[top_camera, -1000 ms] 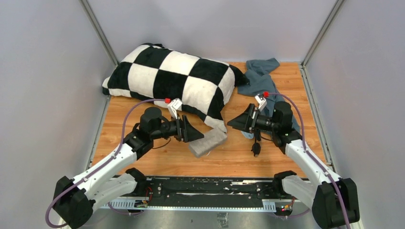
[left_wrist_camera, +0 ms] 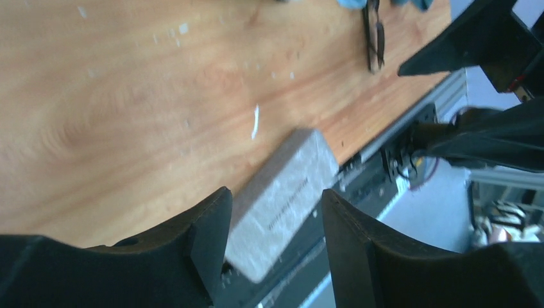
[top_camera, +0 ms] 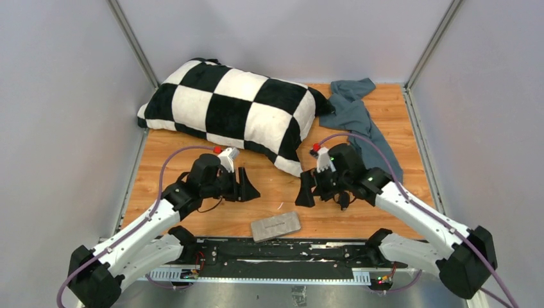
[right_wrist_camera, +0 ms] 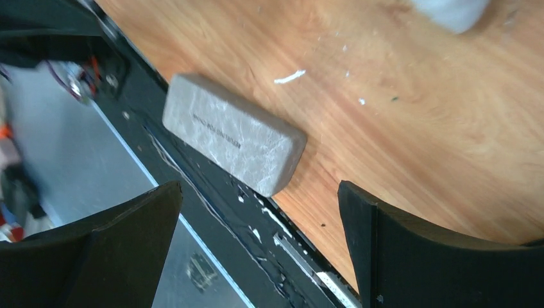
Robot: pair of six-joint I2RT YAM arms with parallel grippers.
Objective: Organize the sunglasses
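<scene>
A grey, block-shaped case point(top_camera: 276, 226) lies closed at the table's front edge, tilted slightly in the top view. Dark sunglasses point(top_camera: 344, 199) are on the wood beneath my right arm, mostly covered there; part of the sunglasses point(left_wrist_camera: 373, 38) shows at the upper right of the left wrist view. My left gripper point(top_camera: 249, 186) is part open behind and left of the case, its fingers empty. Across from it, my right gripper point(top_camera: 306, 188) stands open and empty above the wood. In the right wrist view the case point(right_wrist_camera: 234, 135) lies beyond the spread fingers, touching neither.
A large black-and-white checkered pillow point(top_camera: 231, 106) fills the back left, one corner reaching toward mid-table. Blue-grey cloth point(top_camera: 356, 119) lies along the right side. Bare wood point(top_camera: 272, 192) lies between the grippers. A dark rail runs along the front.
The case went from the left gripper at mid-table to the front edge, let go. Lately the left fingers have parted more, and the right gripper has swung left and forward, its fingers spreading.
</scene>
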